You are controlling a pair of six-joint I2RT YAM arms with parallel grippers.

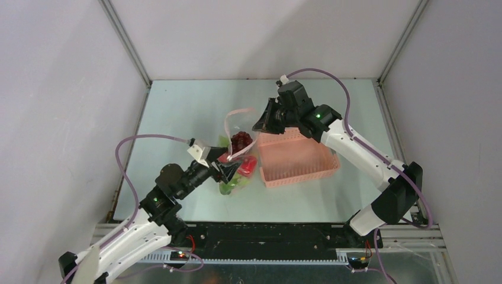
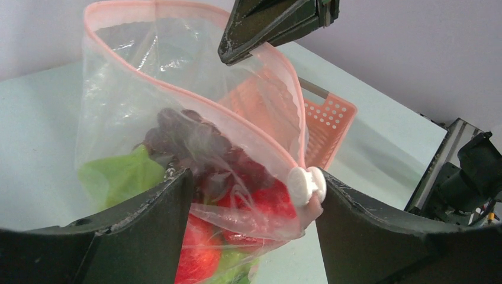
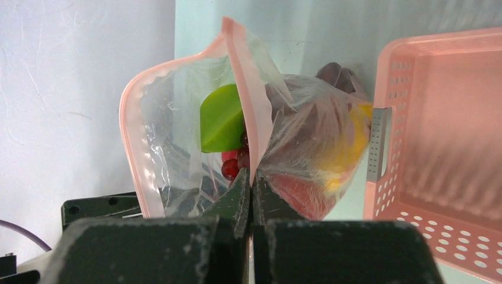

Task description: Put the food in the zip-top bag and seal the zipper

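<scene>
The zip top bag point(image 1: 240, 121) holds dark grapes point(image 1: 241, 141), red food point(image 1: 247, 166) and green food point(image 3: 220, 118). Its pink zipper rim is spread open. My right gripper is shut on the bag's rim at the upper right in the top view. My left gripper has its fingers part open around the corner where the white slider point(image 2: 305, 184) sits; whether they touch it is unclear. In the right wrist view, yellow food point(image 3: 350, 145) shows through the bag.
A pink basket point(image 1: 299, 168) stands just right of the bag, empty where visible. The left part of the table point(image 1: 169, 112) and its front strip are clear.
</scene>
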